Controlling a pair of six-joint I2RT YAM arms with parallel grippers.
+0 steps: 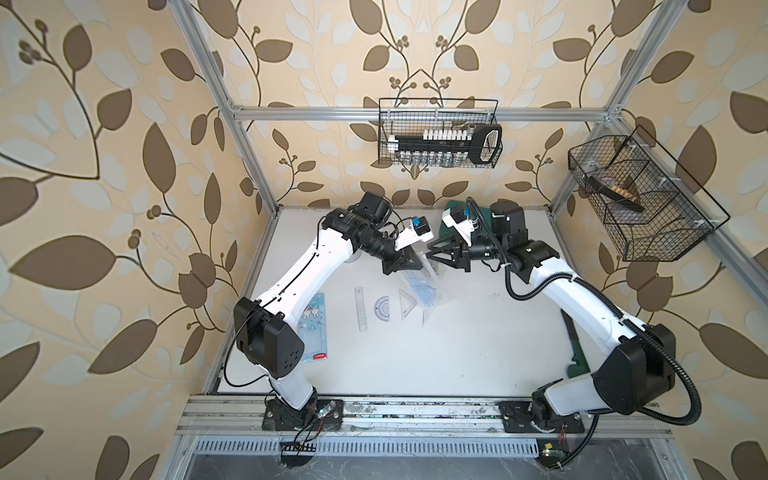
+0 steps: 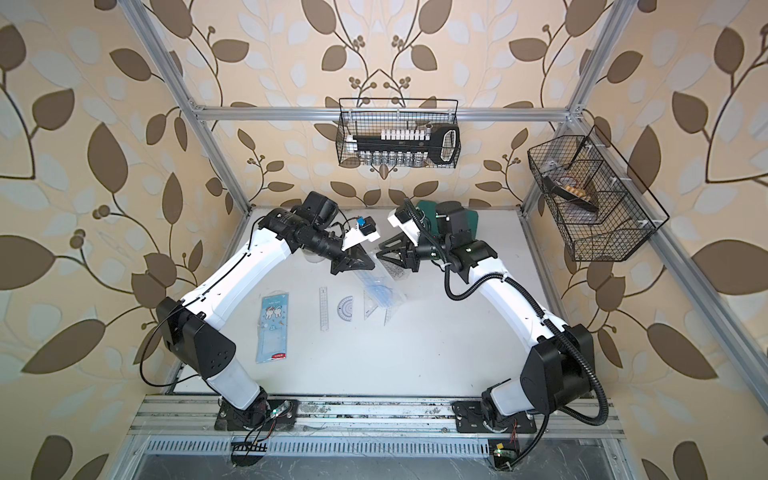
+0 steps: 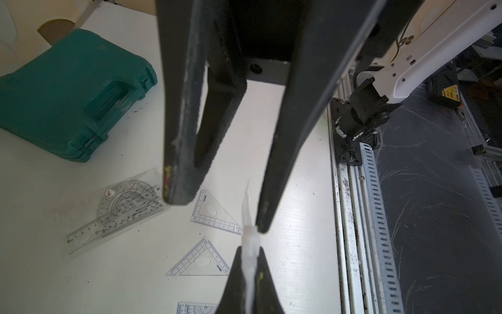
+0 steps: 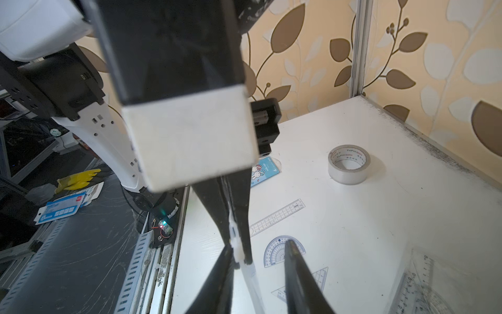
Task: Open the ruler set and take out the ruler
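Observation:
A clear, bluish plastic bag hangs tilted from my left gripper. In the left wrist view the fingers of my left gripper are shut on the thin bag, seen edge-on. Opposite, my right gripper stands open, its two fingers apart near the bag's upper end. Close by the bag in the right wrist view, my right gripper shows no clear hold on it. Whether anything is inside the bag is hard to tell. On the table lie a ruler, a protractor and set squares.
Another clear packet with a ruler and protractor lies near the green case. A tape roll stands towards the back. A blue printed package lies front left; the table's front middle is clear.

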